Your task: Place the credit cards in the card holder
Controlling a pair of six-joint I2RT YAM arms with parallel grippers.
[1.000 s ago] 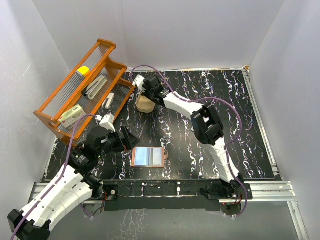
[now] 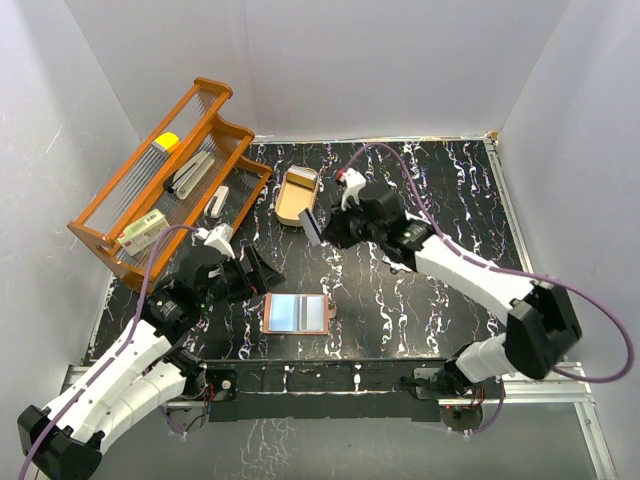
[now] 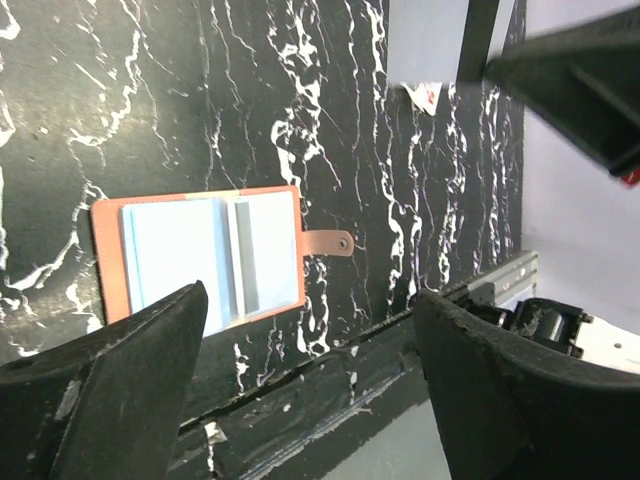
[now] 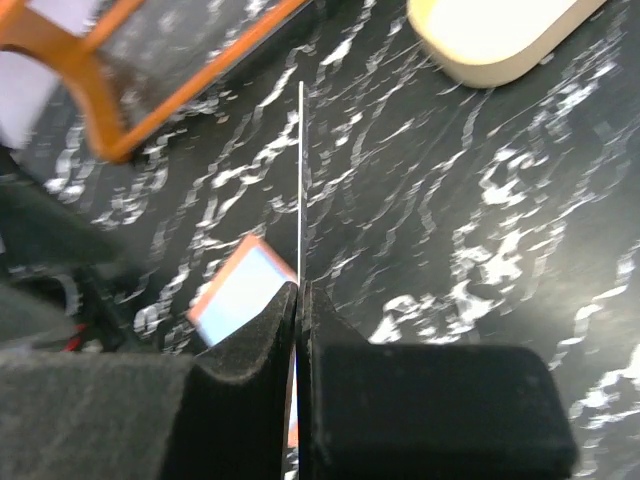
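Observation:
The card holder (image 2: 297, 314) lies open on the table near the front edge, orange-brown with clear sleeves and a snap tab. In the left wrist view the holder (image 3: 200, 265) lies below my left gripper, whose fingers are apart with nothing between them. A thin grey card (image 2: 311, 227) is held by one end in my right gripper (image 2: 331, 231), clear of the table. In the right wrist view that card (image 4: 301, 180) stands edge-on, pinched between the closed fingertips. The card's (image 3: 427, 40) flat face shows at the top of the left wrist view.
Behind the held card is a tan tray (image 2: 297, 197). A slanted wooden rack (image 2: 190, 145) with a stapler, a box and other items fills the left side. Under the right arm a white item (image 2: 398, 265) is partly covered. The table's right side is clear.
The right gripper has left the tan tray and come forward and right, now with a card showing in it. The left arm has stayed nearly still over the card holder.

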